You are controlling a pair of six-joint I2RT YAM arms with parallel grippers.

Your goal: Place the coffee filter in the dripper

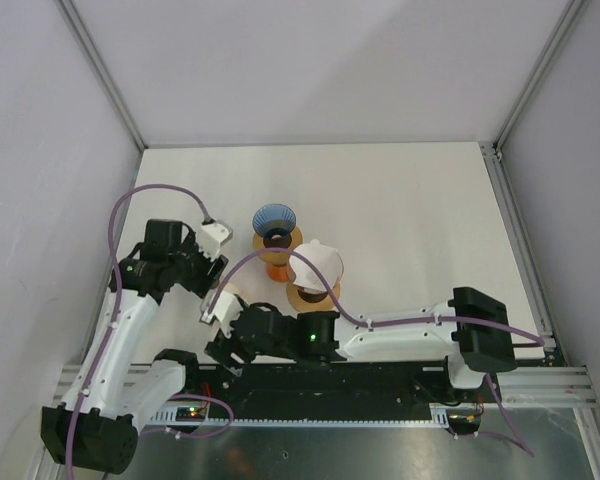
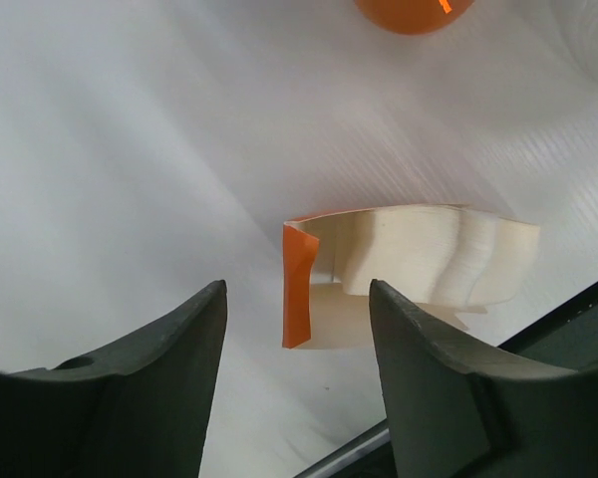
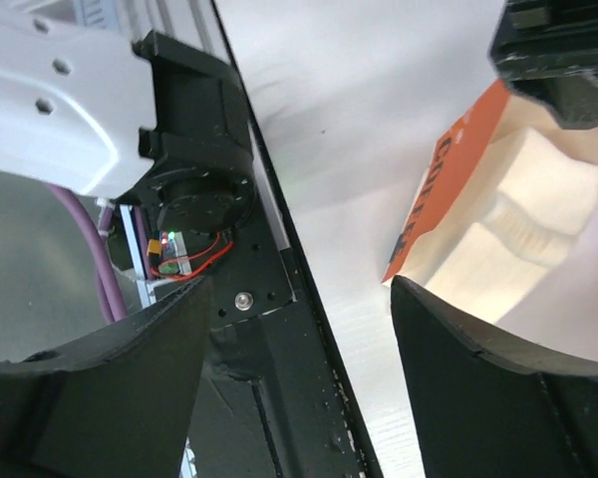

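Observation:
An open packet of cream paper filters, with an orange edge, lies on the white surface, mostly hidden by the arms in the top view. My left gripper is open, its fingertips either side of the packet's near end, seen from above. My right gripper has its fingers apart at the table's front edge, beside the packet, holding nothing. The blue-rimmed dripper stands on a wooden stand behind, and a white, cup-like object on another stand to its right.
An orange object and a clear vessel are beyond the packet. The right half of the table is clear. The front edge drops to a dark rail.

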